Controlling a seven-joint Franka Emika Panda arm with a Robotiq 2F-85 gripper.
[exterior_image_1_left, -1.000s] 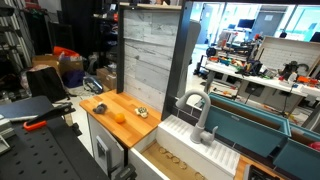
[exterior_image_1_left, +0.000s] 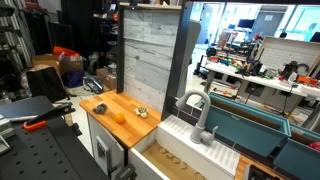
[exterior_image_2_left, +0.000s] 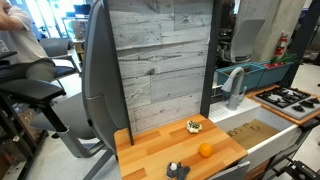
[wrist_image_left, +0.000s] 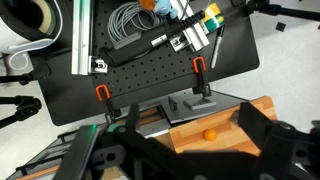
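Observation:
In the wrist view, the dark fingers of my gripper stand wide apart along the lower edge, with nothing held between them. They hang over the edge of a black perforated board and a wooden countertop. An orange ball-like fruit (exterior_image_1_left: 119, 118) rests on that wooden countertop (exterior_image_2_left: 150, 155); the same orange (wrist_image_left: 210, 134) shows below the board in the wrist view. A small pale item (exterior_image_2_left: 193, 126) and a soft grey toy (exterior_image_2_left: 176, 170) lie on the same wood. Neither exterior view clearly shows my gripper.
A white sink (exterior_image_1_left: 175, 163) with a grey faucet (exterior_image_1_left: 203, 110) adjoins the countertop, and a stove top (exterior_image_2_left: 288, 101) lies beyond. A grey plank wall (exterior_image_2_left: 165, 80) rises behind the wood. Cable, tape and tools crowd the black board (wrist_image_left: 150, 75), which carries orange-red clamps (wrist_image_left: 103, 92).

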